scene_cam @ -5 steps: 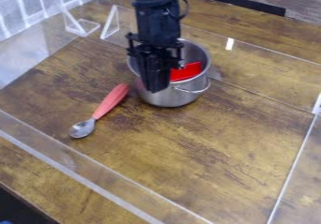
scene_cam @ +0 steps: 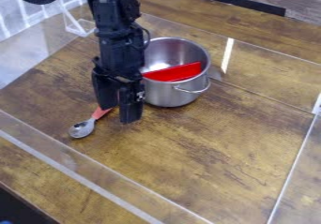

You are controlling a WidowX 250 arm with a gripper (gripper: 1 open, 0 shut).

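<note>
My gripper (scene_cam: 115,104) is low over the table at the centre left, over a spoon (scene_cam: 83,127) with a red handle, most of which it hides. Its fingers are apart. Behind and right of the gripper stands a steel pot (scene_cam: 186,89) with a red object (scene_cam: 172,72) inside.
The wooden table (scene_cam: 213,157) is clear at the front and right. Clear panels border the work area, and a dark wall runs along the back.
My gripper has come down and toward the camera, from over the pot to over the spoon, and now covers much of its red handle.
</note>
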